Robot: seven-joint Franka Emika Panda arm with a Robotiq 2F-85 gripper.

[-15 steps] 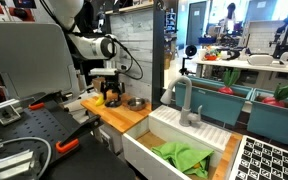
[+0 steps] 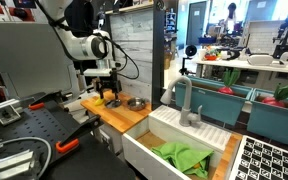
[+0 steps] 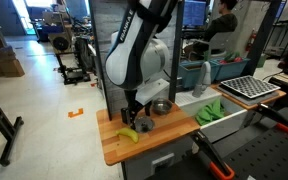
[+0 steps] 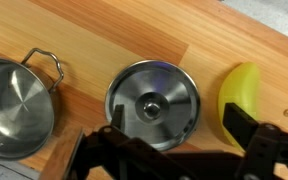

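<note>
My gripper points down over the wooden counter, its black fingers (image 4: 114, 145) spread apart and nothing between them. Beneath it lies a round steel lid (image 4: 149, 85) with a dark knob in the centre. To the lid's left in the wrist view stands an empty steel pot (image 4: 14, 105) with a wire handle. A yellow banana (image 4: 240, 95) rests on the lid's other side, its lower part hidden by a finger. In exterior view 2 the banana (image 3: 128, 134) is near the counter's front, with the pot (image 3: 162, 106) farther back.
A white sink holding a green cloth (image 2: 182, 156) adjoins the counter, with a tall faucet (image 2: 187, 98) behind it. Blue planters (image 2: 219, 104) and a dish rack (image 2: 269, 160) are farther right. A grey wall panel (image 2: 137, 60) rises behind the counter.
The arm has shifted slightly to the left over the counter in exterior view 1. The lid, pot and banana show no visible movement.
</note>
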